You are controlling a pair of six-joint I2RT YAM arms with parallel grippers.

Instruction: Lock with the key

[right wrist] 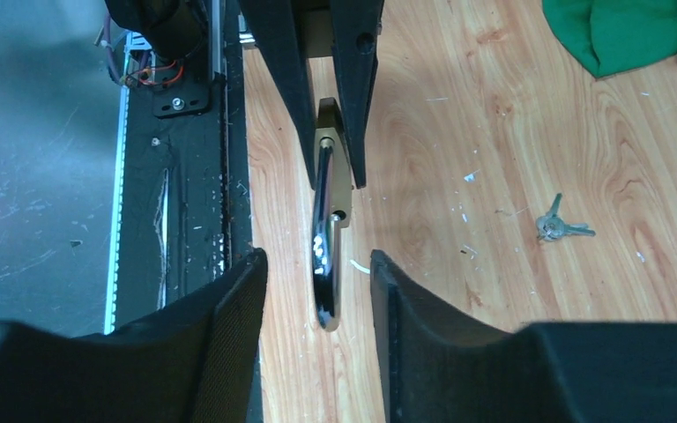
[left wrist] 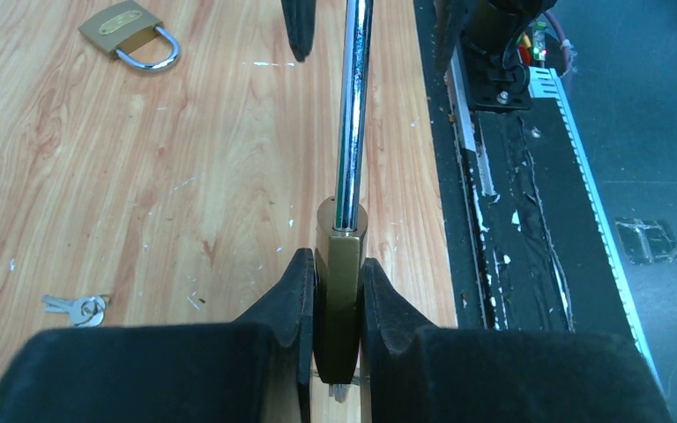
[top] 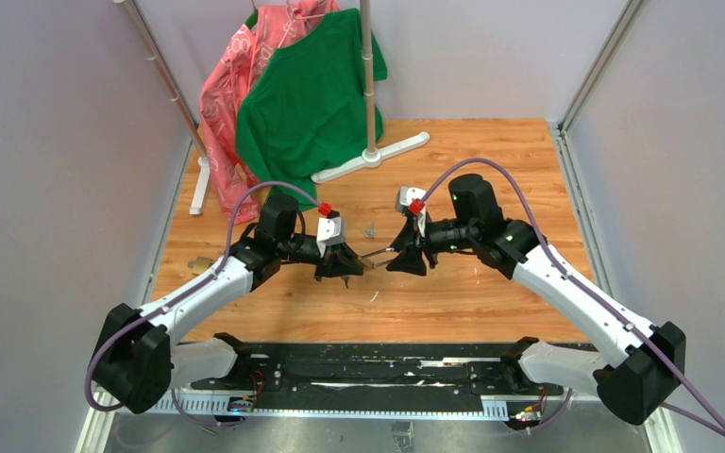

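Observation:
My left gripper is shut on the brass body of a padlock (left wrist: 342,304), holding it above the table. Its steel shackle (right wrist: 323,251) points toward the right arm; in the right wrist view, the short leg's end appears to lie beside a hole in the body. Small silver metal, perhaps a key (left wrist: 339,392), shows under the lock's far end. Open around the shackle stands my right gripper, with a gap to each finger. The two grippers face each other over mid-table in the top view.
Loose keys (right wrist: 557,224) lie on the wooden table (top: 472,302). A second padlock (left wrist: 113,28) lies at the table's left. Behind, a green shirt (top: 311,94) hangs on a rack with white feet (top: 401,146).

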